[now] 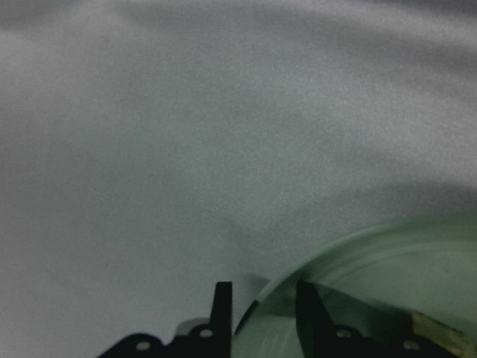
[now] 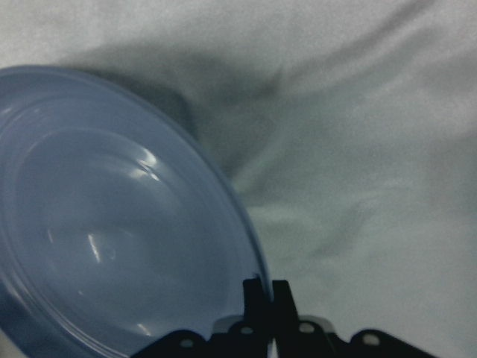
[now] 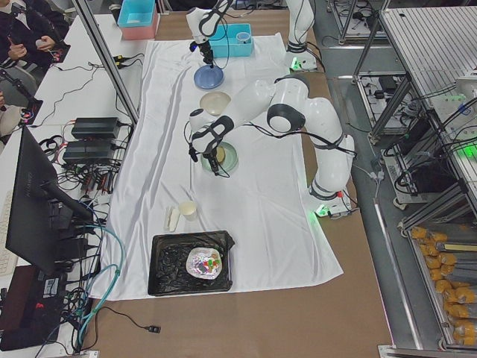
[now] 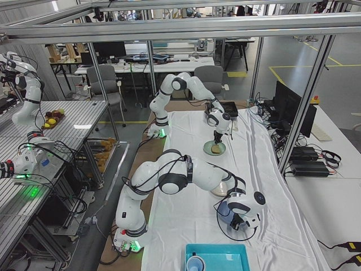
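Observation:
My left gripper is open over the left rim of the green plate (image 1: 402, 276), which holds a yellowish piece (image 1: 440, 332), partly cut off in the left wrist view. In the right wrist view my right gripper is shut on the rim of the blue plate (image 2: 119, 209). A beige plate (image 3: 215, 102) lies on the white cloth between the green and blue plates, partly behind the near arm in the camera left view.
A black tray (image 3: 165, 268) with a foil dish of small coloured bits (image 3: 203, 262) is at the near end, beside a cream cup (image 3: 186, 209) and pale sticks (image 3: 171, 220). A turquoise bin (image 4: 225, 254) with a cup stands beyond the blue plate. The cloth's right side is clear.

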